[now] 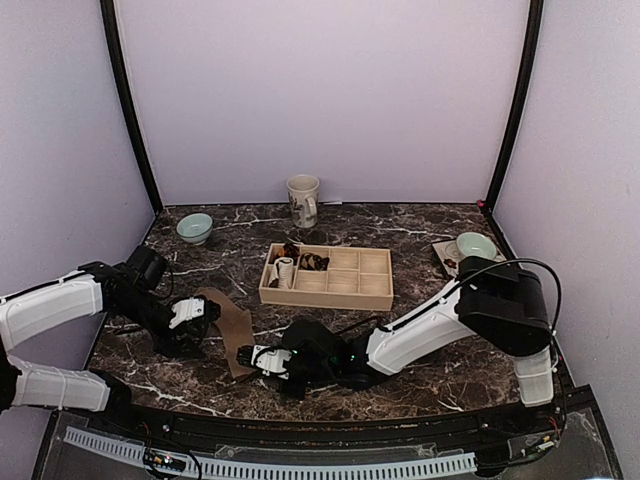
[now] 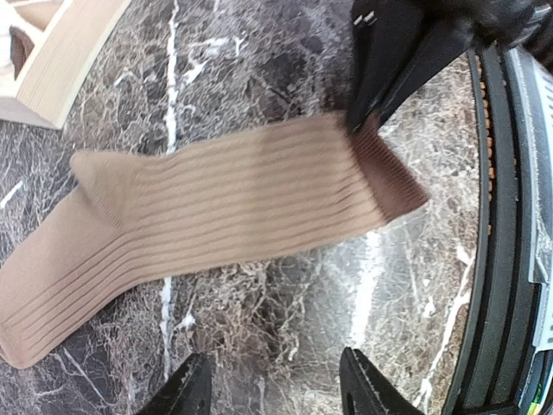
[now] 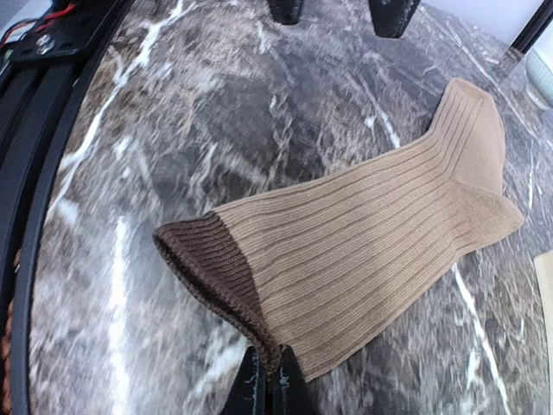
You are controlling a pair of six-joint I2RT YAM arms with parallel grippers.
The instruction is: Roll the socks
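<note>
One tan ribbed sock (image 1: 232, 322) with a dark brown cuff lies flat on the marble table, bent at its heel. My right gripper is shut on the edge of the dark cuff, which is lifted slightly. The left wrist view shows the ribbed sock (image 2: 251, 190) stretching from its toe at left to the right gripper. My left gripper stands open beside the leg of the sock, with bare table between its fingers. From above, its tips (image 1: 210, 310) are close to the sock's left side.
A wooden divided box (image 1: 328, 298) behind holds rolled socks in its left compartments; others are empty. Behind it stand a mug (image 1: 303, 200) and a pale bowl (image 1: 195, 229). Another bowl (image 1: 476, 246) sits far right. Table at front centre is partly hidden by my right arm.
</note>
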